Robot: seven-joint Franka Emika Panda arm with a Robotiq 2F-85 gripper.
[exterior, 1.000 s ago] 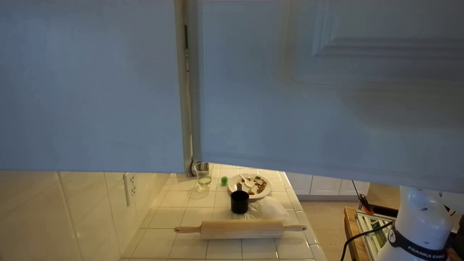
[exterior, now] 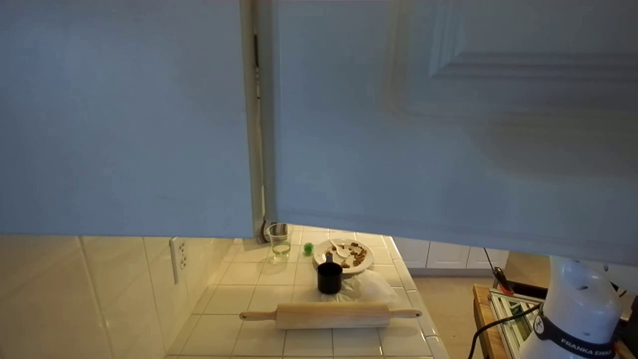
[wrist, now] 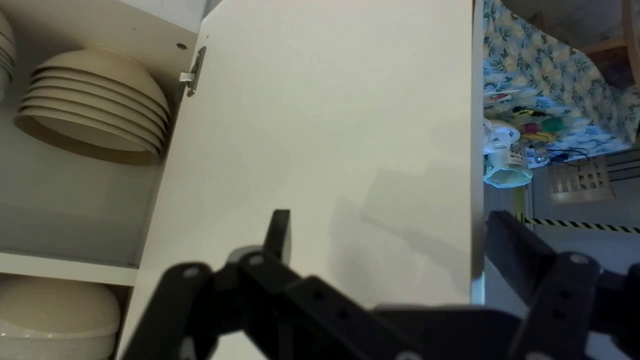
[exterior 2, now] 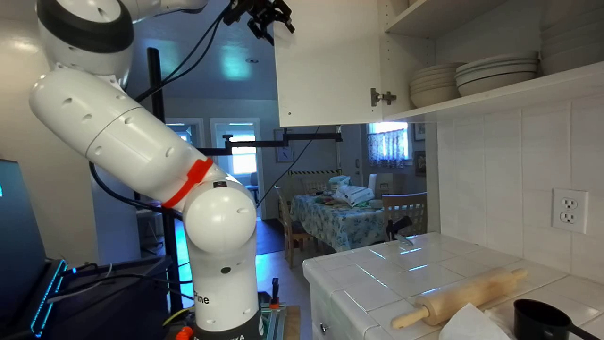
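The cabinet door [exterior 2: 331, 68] hangs wide open, its inner face pale and flat. At its free edge, high up, is my gripper [exterior 2: 275, 23]. In the wrist view the open gripper has one finger over the inner face of the door [wrist: 336, 132] and the other just beyond the free edge, which runs between them. Whether either finger touches the door cannot be told. From exterior view 1 the outer side of the door [exterior: 454, 137] covers the gripper and most of the arm.
Stacked bowls [exterior 2: 498, 72] fill the lower cabinet shelf [exterior 2: 538, 85]. Below, the counter [exterior: 269, 296] carries a rolling pin [exterior: 332, 316], a black cup [exterior: 329, 278], a plate [exterior: 366, 263] of food and a clear glass [exterior: 279, 243]. Free air lies right of the door's edge in the wrist view.
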